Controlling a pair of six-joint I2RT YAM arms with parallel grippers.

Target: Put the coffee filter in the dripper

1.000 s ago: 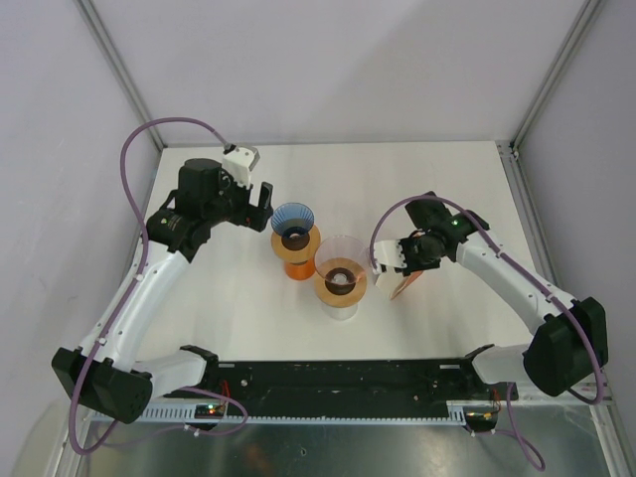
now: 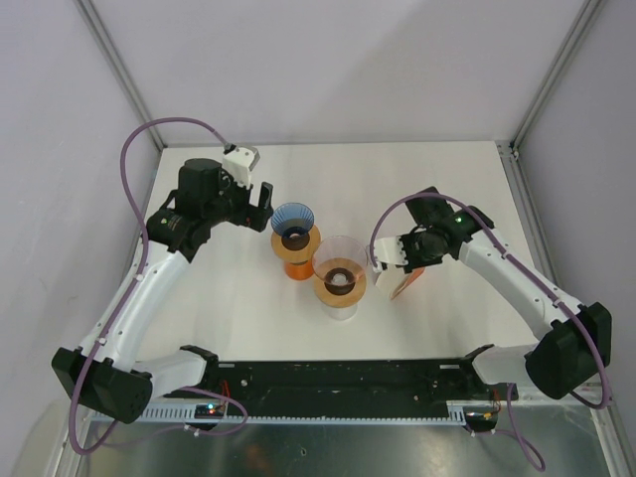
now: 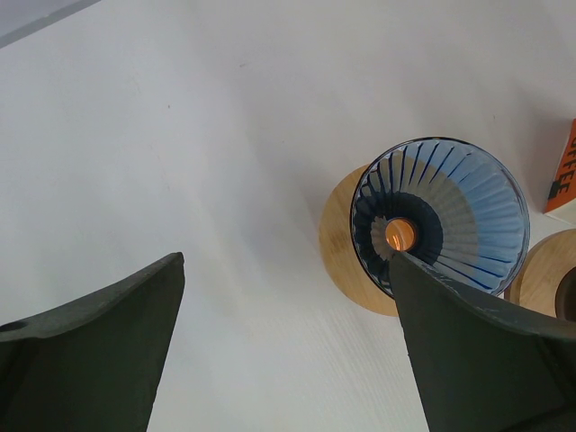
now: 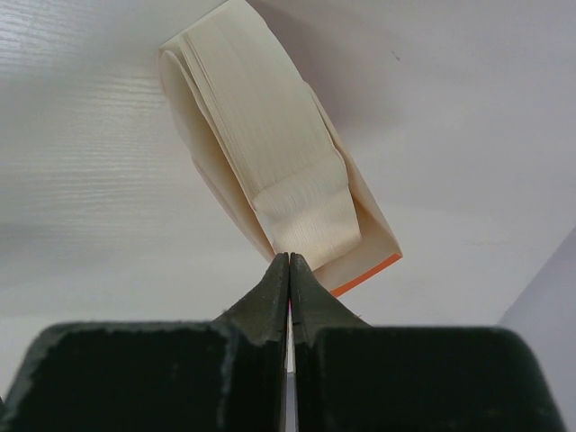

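A pack of cream paper filters [image 4: 265, 126] stands in an open box with orange edge, below my right gripper, which is shut; nothing clear shows between its fingertips at the filters' end. A blue ribbed dripper [image 3: 468, 207] on a wooden collar sits to the right of my left gripper, which is open and empty. In the top view a clear pink-tinted dripper [image 2: 340, 253] on a second wooden stand is between the blue one and the filter box.
An orange coffee carton [image 3: 564, 171] shows at the left wrist view's right edge. The white table [image 2: 388, 169] is clear at the back and left.
My right arm has shifted very slightly in the top view. The left arm has stayed still.
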